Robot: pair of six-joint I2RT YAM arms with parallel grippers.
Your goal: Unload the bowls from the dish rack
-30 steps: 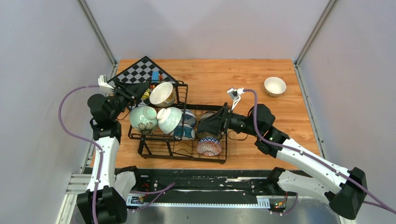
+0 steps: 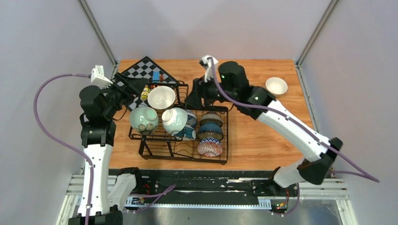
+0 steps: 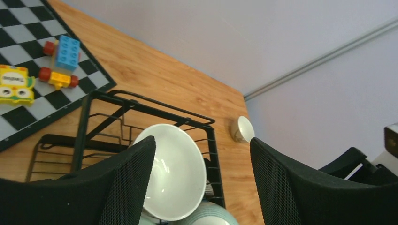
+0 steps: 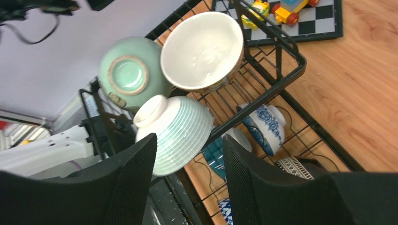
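Observation:
The black two-tier dish rack (image 2: 182, 161) holds several bowls. On its upper tier are a white-lined bowl (image 2: 161, 98) facing up, a green bowl (image 2: 144, 120) and a pale ribbed bowl (image 2: 174, 120), both with their feet showing. Blue-patterned and brown bowls, among them a red-patterned bowl (image 2: 210, 147), stand in the lower tier. My left gripper is open over the rack's left side, the white-lined bowl showing beyond its fingers. Above the rack's right part, my right gripper is open too; the pale ribbed bowl appears between its fingers, apparently not gripped.
A small white bowl (image 2: 276, 86) sits alone on the wooden table (image 2: 263, 140) at the right. A checkered board (image 2: 140, 70) with toy blocks (image 3: 68, 53) lies behind the rack at left. The table is clear at the back middle and right except for the small white bowl.
My right gripper has moved back and left across the rack. The left arm has shifted slightly left. Early on, the white-lined bowl settled more level and the pale ribbed bowl shifted a little right.

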